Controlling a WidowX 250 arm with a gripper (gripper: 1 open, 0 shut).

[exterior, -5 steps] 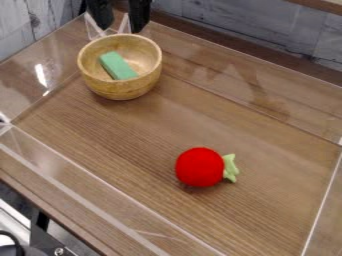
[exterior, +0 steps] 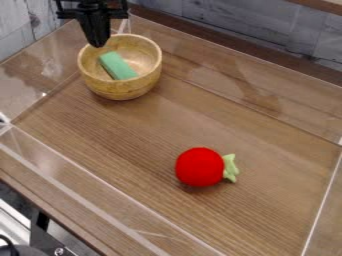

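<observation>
A black gripper [exterior: 92, 27] is at the top left, above the far left rim of a tan bowl [exterior: 120, 92], shut with nothing seen between its fingers. Inside the bowl lies a pale green block [exterior: 116, 66]. A red round object [exterior: 199, 167] with a light green piece at its right side rests on the lower right of the wooden table.
The middle and right of the table are clear except for the red object. The table's left edge [exterior: 11, 212] shows at the bottom left, with a dark area beyond it.
The gripper has moved left along the top of the view, over the bowl's far left side. The bowl, block and red object have not visibly moved.
</observation>
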